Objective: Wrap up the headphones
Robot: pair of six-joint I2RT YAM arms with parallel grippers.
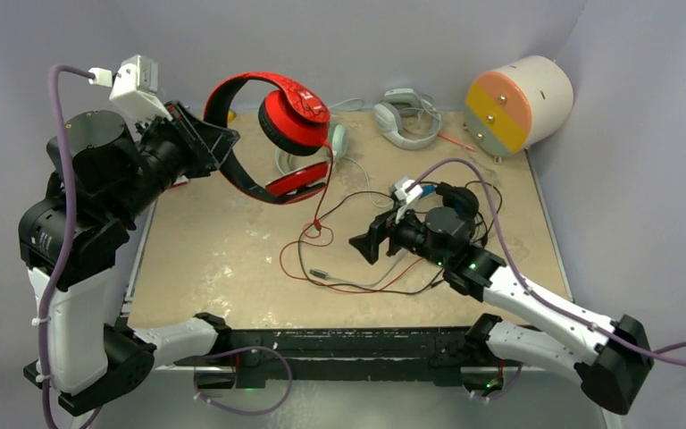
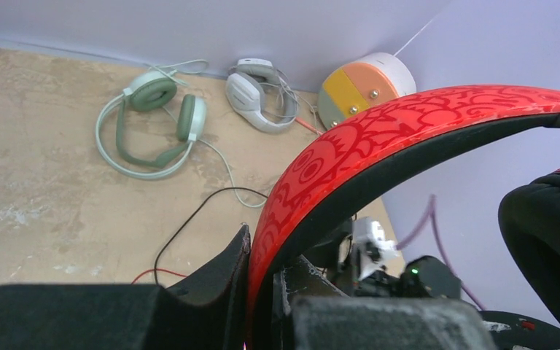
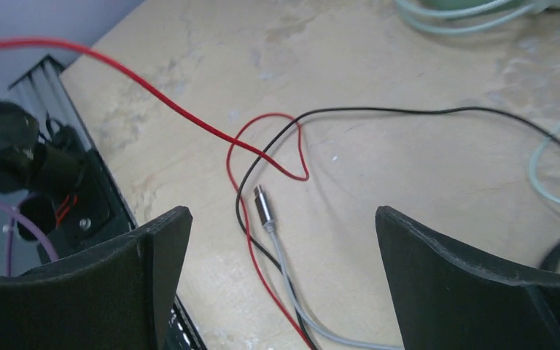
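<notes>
Red-and-black headphones [image 1: 290, 101] hang high above the table at the upper left. My left gripper [image 1: 219, 147] is shut on their headband; in the left wrist view the red headband [image 2: 364, 142] rises from between the fingers. Both ear cups face right in the top view. A red cable [image 1: 327, 183] runs down from them and lies in loose loops on the table. Over the table's right half, my right gripper [image 1: 368, 250] is open with nothing between its fingers. The red cable [image 3: 189, 117] passes beyond those fingers, apart from them.
Pale green headphones [image 2: 152, 91] and white headphones [image 1: 402, 116] lie at the back. A striped drum [image 1: 518, 98] stands back right. Black headphones [image 1: 460, 198] lie partly behind the right arm. A black cable and a grey plug [image 3: 264, 208] cross the red cable. The table's left front is clear.
</notes>
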